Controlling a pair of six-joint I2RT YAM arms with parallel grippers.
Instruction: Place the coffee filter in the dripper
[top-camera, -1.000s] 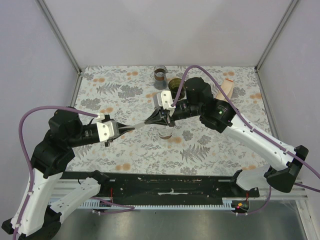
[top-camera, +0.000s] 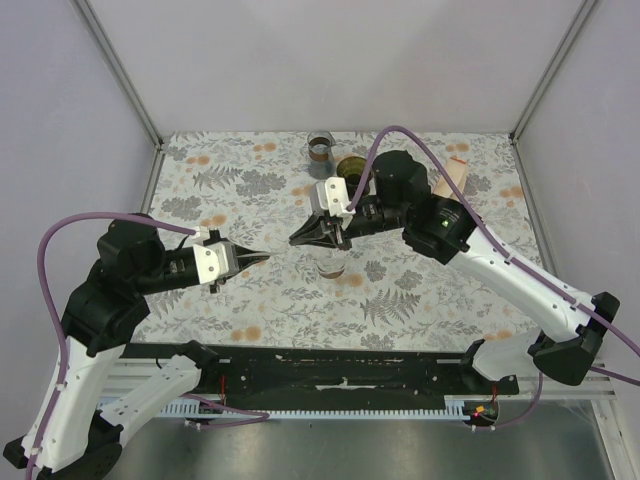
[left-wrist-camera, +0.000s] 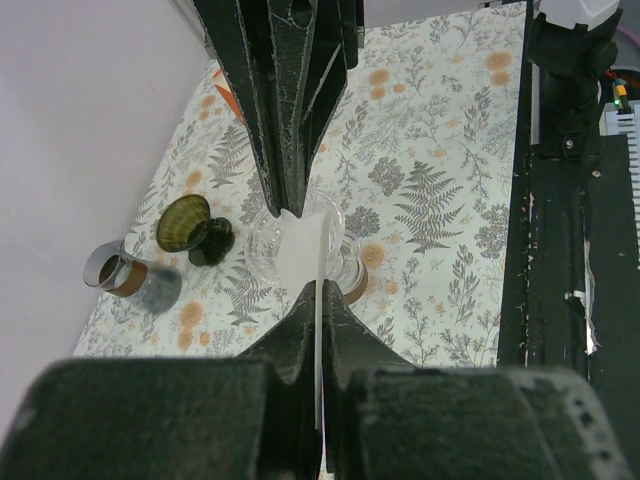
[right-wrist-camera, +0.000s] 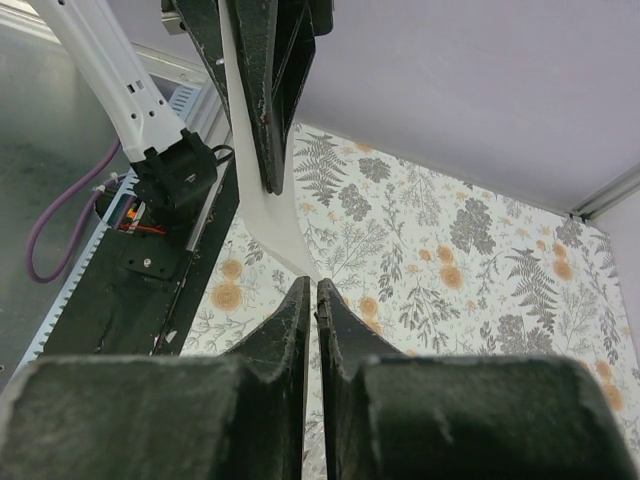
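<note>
A white paper filter (left-wrist-camera: 300, 250) hangs between the grippers above the table. My left gripper (top-camera: 262, 255) is shut on it; in the left wrist view the paper runs edge-on up from between its fingers. My right gripper (top-camera: 294, 240) is at the filter's far end; in the left wrist view its fingertips are beside the paper, and in the right wrist view they look close together. Whether they grip the paper is unclear. A clear glass vessel (left-wrist-camera: 262, 240), possibly the dripper, stands below, largely hidden.
A carafe (top-camera: 321, 153) and an olive-green cup (left-wrist-camera: 183, 223) stand at the back. An orange-and-white packet (top-camera: 450, 174) lies at the back right. The table's left middle is clear.
My right gripper has shifted very slightly to the right and back from the left one. The paper between them shows less in the top view.
</note>
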